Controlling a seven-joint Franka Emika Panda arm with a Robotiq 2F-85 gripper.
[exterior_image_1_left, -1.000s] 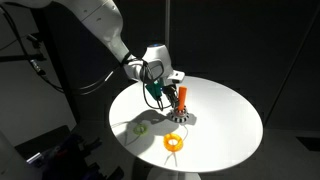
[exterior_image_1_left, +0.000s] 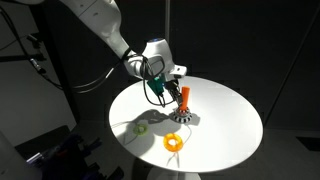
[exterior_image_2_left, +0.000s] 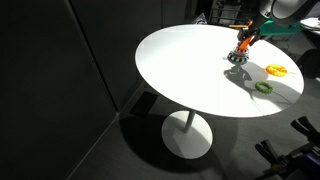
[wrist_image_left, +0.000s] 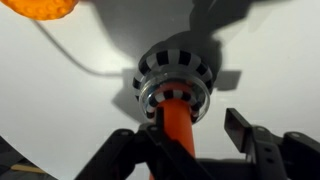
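An orange post (exterior_image_1_left: 185, 97) stands on a round base with a black-and-white checkered ring (wrist_image_left: 173, 66) on the white table. My gripper comes in around the post from the side of the arm. In the wrist view the post (wrist_image_left: 177, 125) lies between the fingers, close against the left finger (wrist_image_left: 155, 146) or touching it; I cannot tell which. A clear gap separates it from the right finger (wrist_image_left: 240, 130), so the fingers are part open. My arm's hand covers some of the post in exterior view 2.
On the table's near side lie an orange ring (exterior_image_1_left: 173, 144) and a green ring (exterior_image_1_left: 140, 129), both apart from the post. The right half of the round white table (exterior_image_1_left: 230, 120) is bare.
In exterior view 1 the orange post and its base sit slightly further right than a second ago. My gripper has shifted a little to the right as well. Both loose rings look unmoved.
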